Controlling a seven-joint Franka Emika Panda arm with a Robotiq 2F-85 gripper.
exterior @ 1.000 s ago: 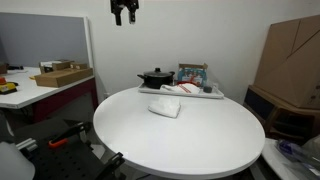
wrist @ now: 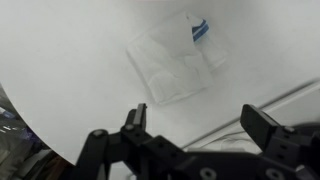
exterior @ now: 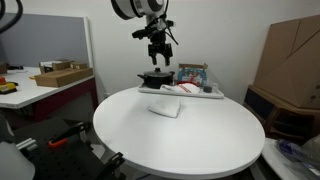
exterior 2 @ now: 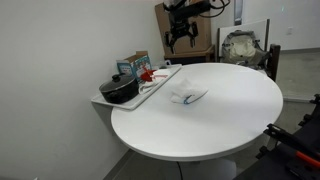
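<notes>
A folded white cloth with a blue stripe lies on the round white table [exterior: 200, 130]; the wrist view shows this cloth [wrist: 172, 62] still folded, with its blue stripe at one corner. My gripper [exterior: 160, 54] is high above the table toward its back, open and empty. Its two dark fingers stand wide apart at the bottom of the wrist view. In the second exterior view the gripper [exterior 2: 181, 46] hangs clear of the cloth [exterior 2: 187, 92], with air between them.
Along the back edge, a white tray [exterior 2: 100, 100] carries a black lidded pot [exterior 2: 119, 89], a red-and-white cloth [exterior: 183, 88] and a colourful box [exterior: 192, 74]. Cardboard boxes [exterior: 62, 76] sit on a side table at left. The round table's front and right are bare.
My gripper has come down and to the right from the upper left, now over the back of the table near the pot. The cloth and the tray's contents have not moved.
</notes>
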